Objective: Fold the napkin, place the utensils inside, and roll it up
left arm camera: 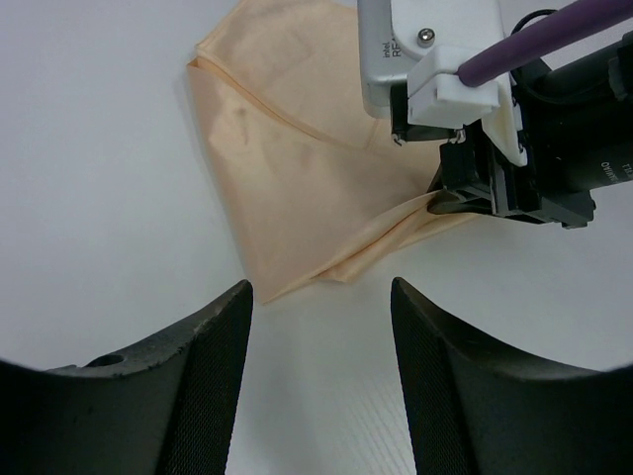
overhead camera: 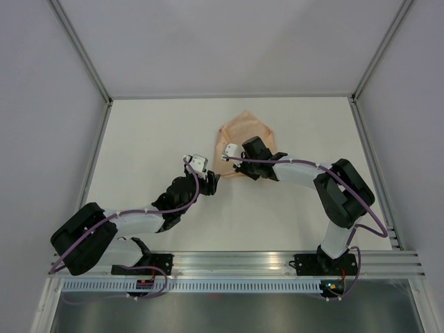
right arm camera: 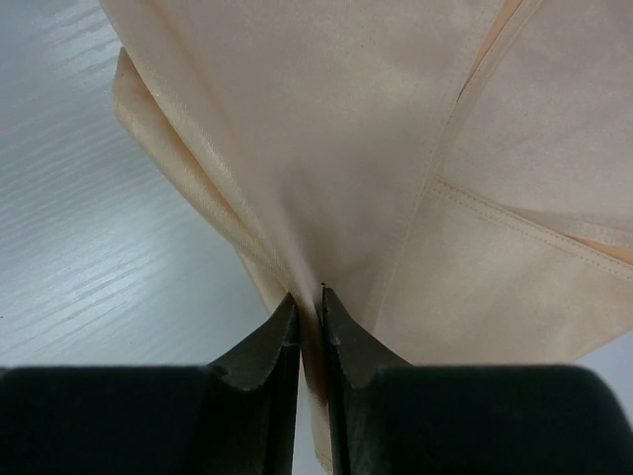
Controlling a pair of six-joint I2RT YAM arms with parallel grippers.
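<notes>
A peach napkin (overhead camera: 243, 125) lies folded on the white table, its near edge gathered. My right gripper (overhead camera: 243, 168) is shut on that edge; in the right wrist view its fingertips (right arm camera: 312, 308) pinch the fold. My left gripper (overhead camera: 211, 182) stands open just left of and below the napkin, nothing between its fingers; in the left wrist view its two fingers (left arm camera: 211, 356) frame bare table. The right arm hides part of the napkin. I see no utensils.
The white table (overhead camera: 152, 132) is clear at the left, back and right. Metal rails border the workspace on both sides and at the front.
</notes>
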